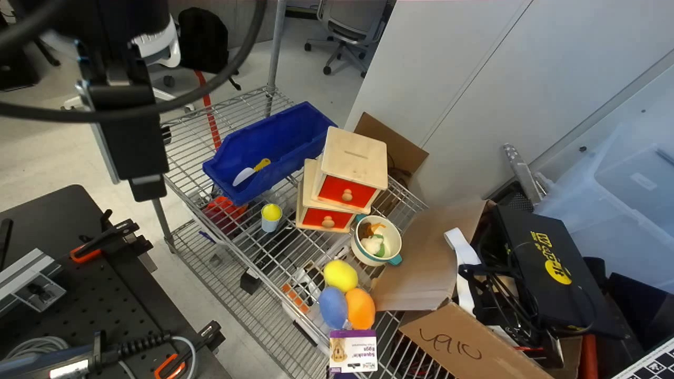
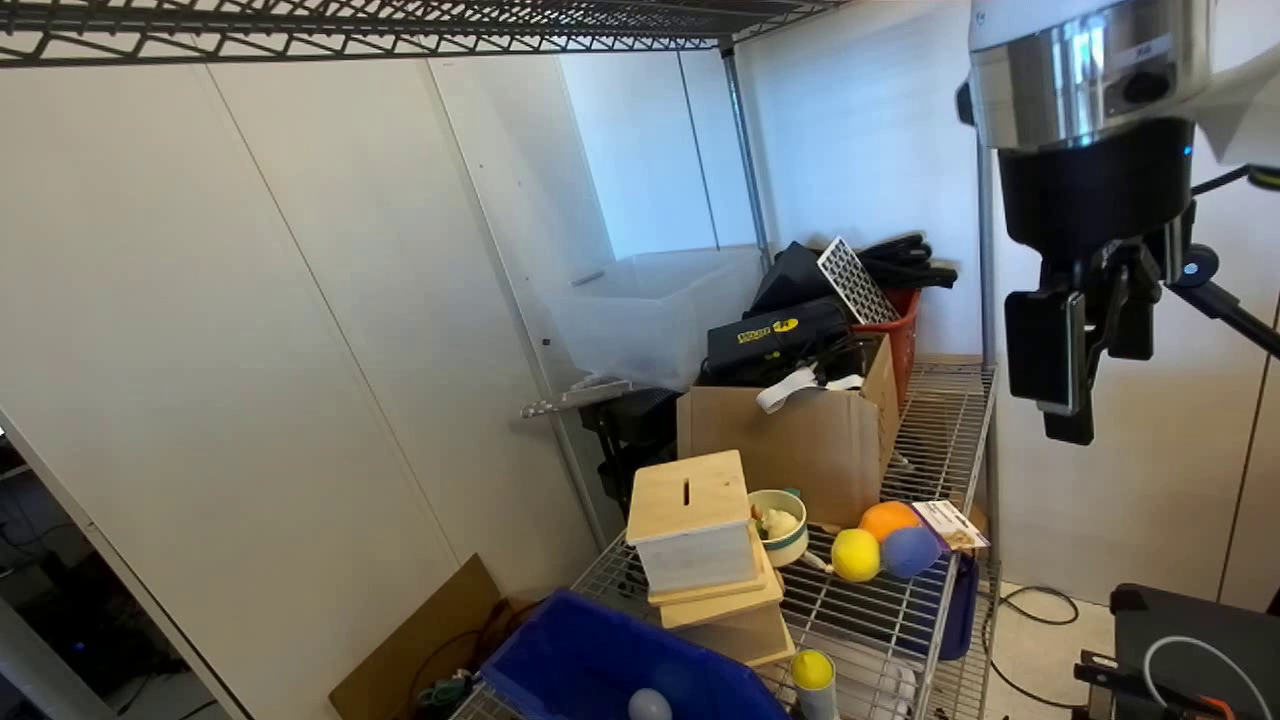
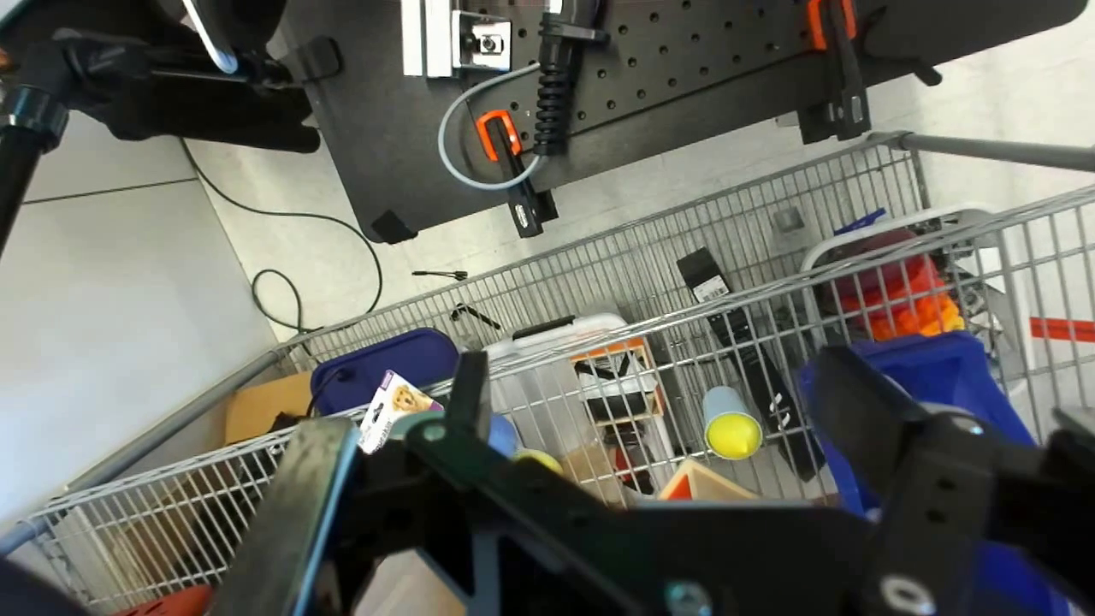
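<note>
My gripper (image 2: 1086, 396) hangs in the air above and beside the wire shelf, open and with nothing between its fingers. In exterior view 1 it fills the upper left, its black finger (image 1: 134, 148) well above the shelf. On the shelf stand a blue bin (image 1: 278, 142) holding a white-and-yellow utensil (image 1: 250, 171), two stacked wooden boxes (image 1: 354, 158) with red fronts, a light-blue cup (image 1: 270, 219) with a yellow top, and a handled bowl (image 1: 377, 240) of small items. Yellow (image 1: 340, 275), blue (image 1: 333, 307) and orange (image 1: 360, 308) balls sit together at a purple-and-white card (image 1: 353, 351).
A cardboard box (image 1: 467, 341) full of black gear crowds one end of the shelf, near the wall. The black pegboard table (image 1: 114, 297) with orange-tipped clamps lies across a gap. Bare wire shows between the cup and the balls.
</note>
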